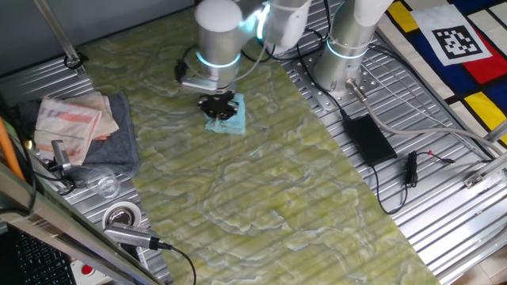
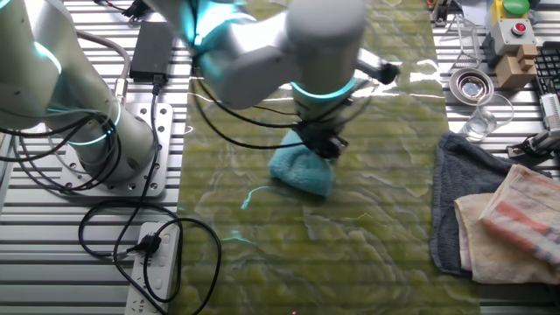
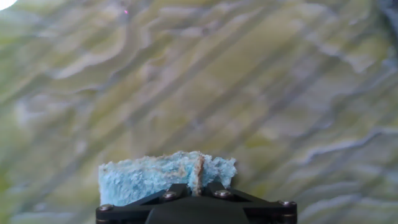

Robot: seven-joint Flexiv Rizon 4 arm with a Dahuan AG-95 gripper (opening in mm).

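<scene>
A light blue cloth [image 1: 231, 121] is at the far part of the green marbled mat, pinched by my gripper [image 1: 219, 105]. In the wrist view the gripper is shut on the cloth [image 3: 143, 177], with a thin brownish fold standing up between the fingertips and the fabric spreading out to the left. From the other side, in exterior view 2, the cloth [image 2: 302, 166] hangs or lies below the gripper [image 2: 325, 144]. Whether its underside touches the mat cannot be told.
The green mat [image 1: 238, 206] is otherwise bare. To its left lie folded towels [image 1: 75, 127], a clear glass [image 1: 101, 182] and a round metal dish [image 1: 121, 215]. A black power adapter [image 1: 369, 140] with cables sits right of the mat near the arm's base.
</scene>
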